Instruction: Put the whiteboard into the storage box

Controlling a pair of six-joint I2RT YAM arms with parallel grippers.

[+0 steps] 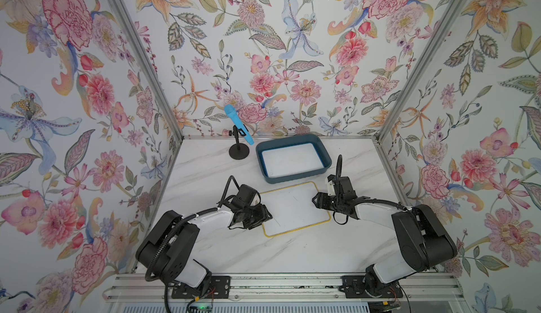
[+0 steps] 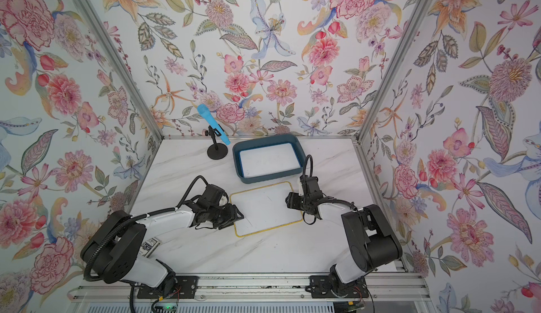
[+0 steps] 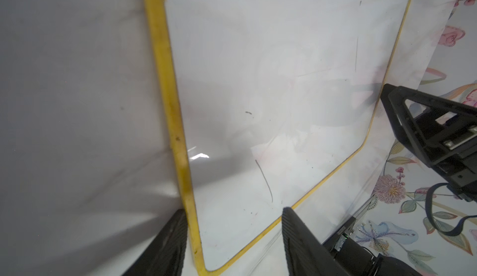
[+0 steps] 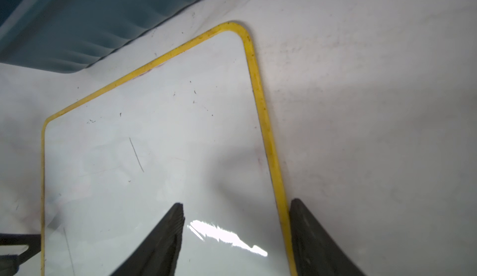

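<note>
A white whiteboard [image 1: 290, 210] with a yellow rim lies flat on the table in front of the dark blue storage box [image 1: 261, 156], whose inside is pale. My left gripper is open at the board's left short edge, one finger on the yellow border and the other over the white face, nothing held. My right gripper is parted at the board's right short edge, one finger against the yellow border and the other over the face, with nothing gripped between them.
A black stand [image 1: 239, 151] holding a blue microphone [image 1: 236, 118] is left of the box. Floral walls close in the back and sides. Bare marble table is free at both sides and along the front.
</note>
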